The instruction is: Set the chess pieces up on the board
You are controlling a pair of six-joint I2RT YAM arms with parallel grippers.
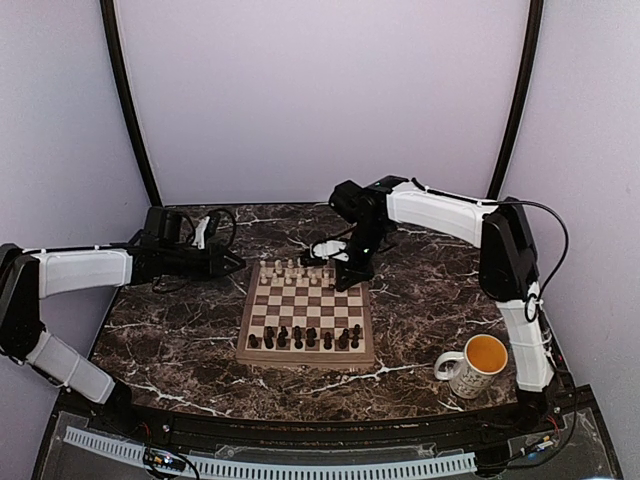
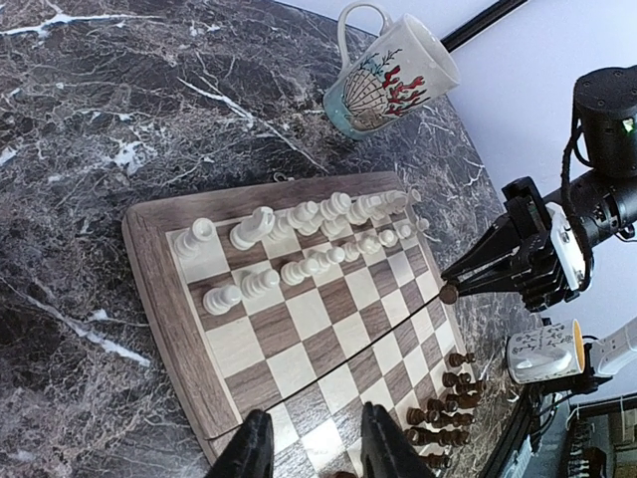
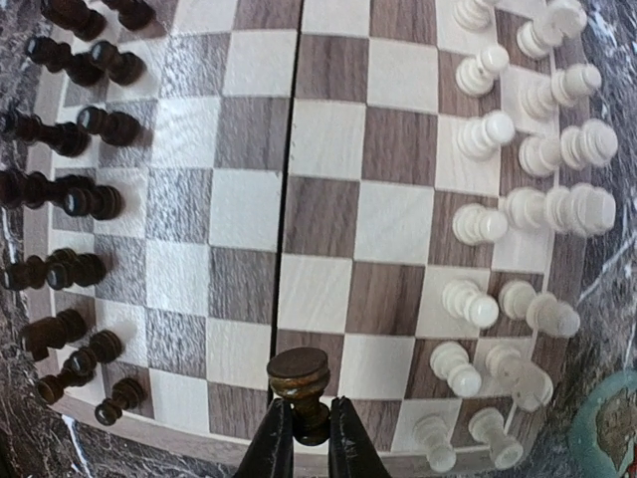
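Note:
The chessboard [image 1: 305, 305] carries white pieces [image 3: 478, 224] along the far side and dark pieces [image 3: 93, 199] along the near side. My right gripper is shut on a dark chess piece [image 3: 299, 370], held over the board's right part, near the white side. My left gripper hangs left of the board, its fingers apart, with no piece seen between them; something dark shows below them at the image's edge.
A mug [image 1: 470, 365] stands at the near right of the marble table. Another mug [image 2: 388, 80] shows beyond the white pieces. The table left of the board is clear.

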